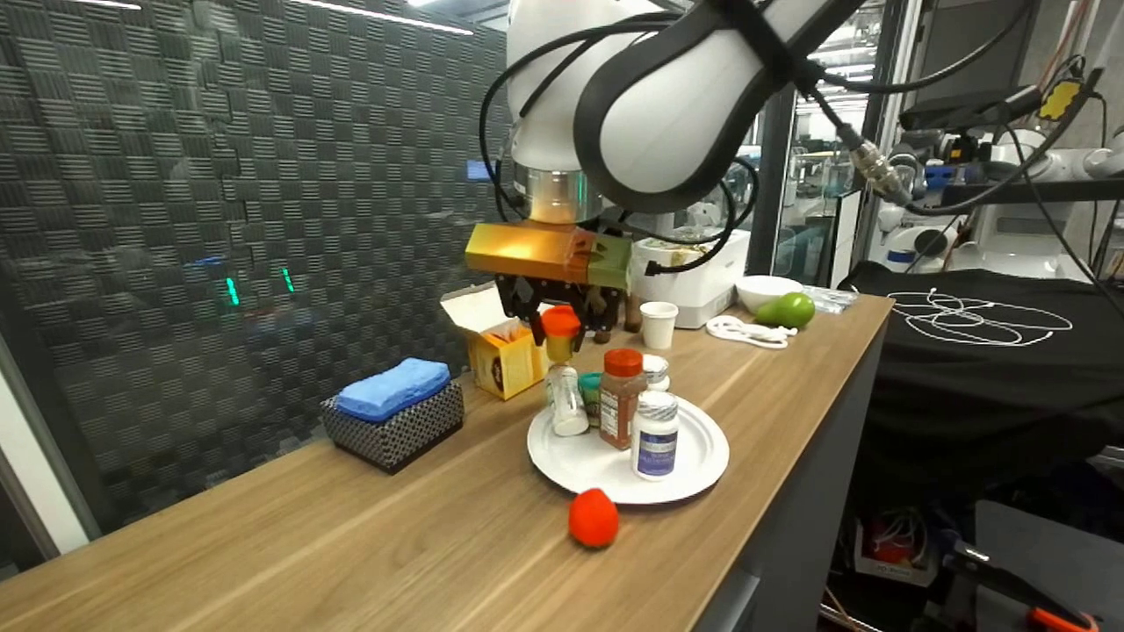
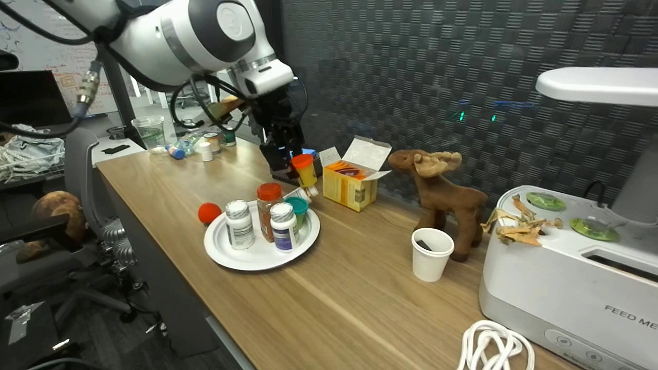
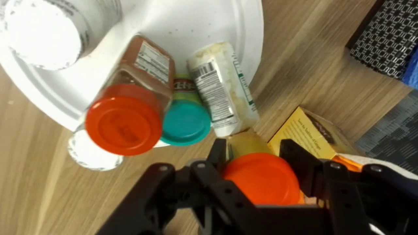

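My gripper is shut on a small yellow tub with an orange-red lid (image 3: 263,178). In exterior view 1 the held tub (image 1: 560,333) hangs above the back left part of the white plate (image 1: 701,473). Exterior view 2 has the tub (image 2: 305,170) in the air behind the plate, just left of the open yellow box (image 2: 351,188). On the plate stand a red-lidded spice jar (image 1: 622,398), white bottles (image 1: 655,434), a teal-lidded tub (image 3: 185,122) and a tilted pale bottle (image 3: 223,88), close to the held tub in the wrist view.
A red ball (image 1: 593,518) lies in front of the plate. A patterned box with a blue cloth (image 1: 394,390) stands left. A paper cup (image 2: 432,254) and toy moose (image 2: 441,197) stand beyond; the front left counter is clear.
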